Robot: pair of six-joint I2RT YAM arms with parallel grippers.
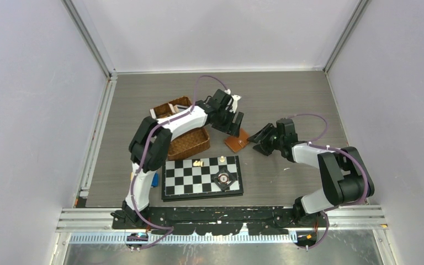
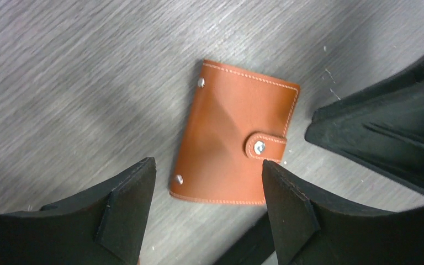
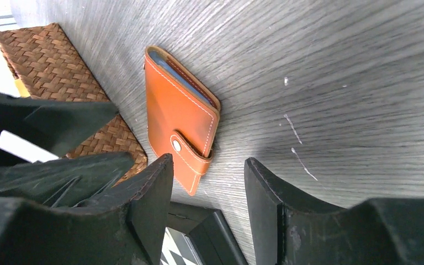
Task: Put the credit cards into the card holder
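An orange leather card holder [image 1: 237, 141] with a snap strap lies on the table between both grippers; the right wrist view shows its layered edge [image 3: 179, 121]. My left gripper [image 1: 233, 125] hangs open above and behind it; in the left wrist view the holder [image 2: 226, 121] shows between and beyond the fingertips. My right gripper [image 1: 259, 142] is open just right of the holder, low over the table, nothing between its fingers. Pale cards [image 1: 178, 107] show in the wicker basket [image 1: 190, 144], partly hidden by the left arm.
A chessboard [image 1: 184, 182] with a few pieces and a dark square object stands at the front, below the holder. A blue item [image 1: 155, 179] sits left of it. The table's back and right side are clear.
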